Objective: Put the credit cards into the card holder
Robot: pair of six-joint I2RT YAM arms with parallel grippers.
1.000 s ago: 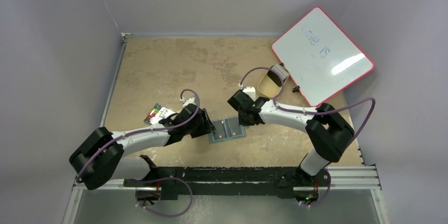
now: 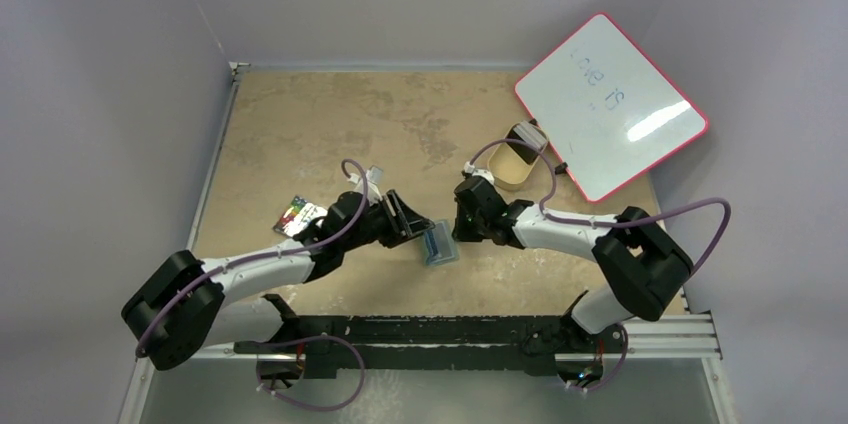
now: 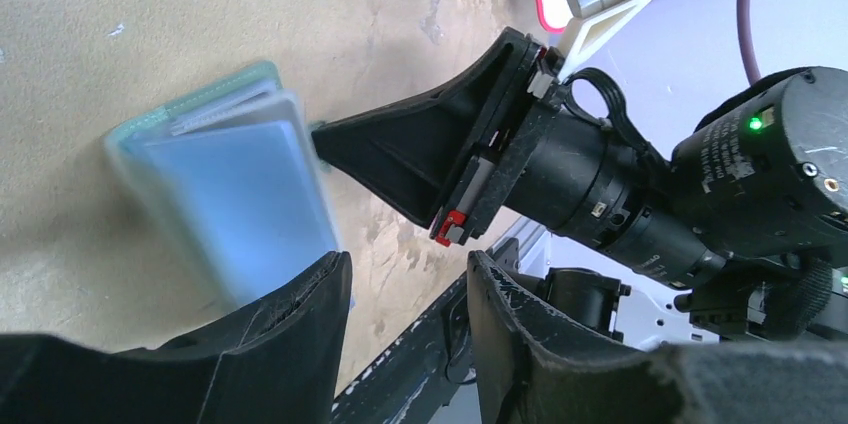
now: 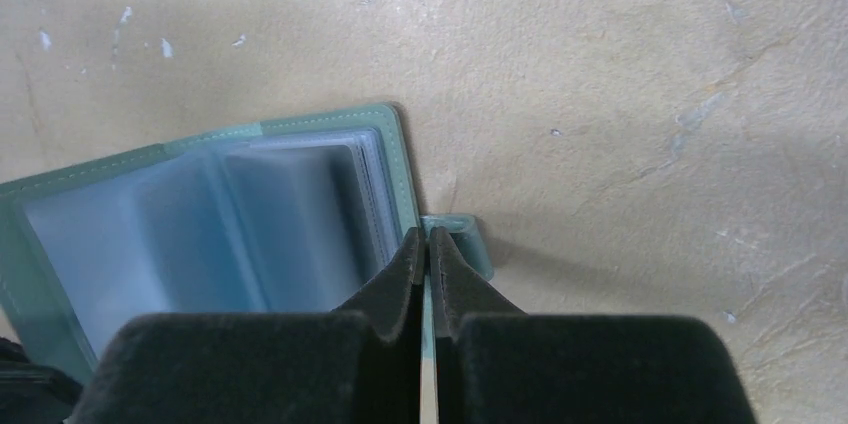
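Note:
The open teal-edged card holder lies on the table with clear blue sleeves showing. My left gripper hangs over it, its fingers part open with nothing seen between them; in the top view it covers the holder's left part. My right gripper is shut, its tips at the holder's right edge, nothing seen between them.
A colourful card pack lies left, partly behind the left arm. A tan tray with dark and grey items and a whiteboard are at back right. The middle back is clear.
My left gripper has risen and moved right over the holder, whose left part is now folded over toward the right.

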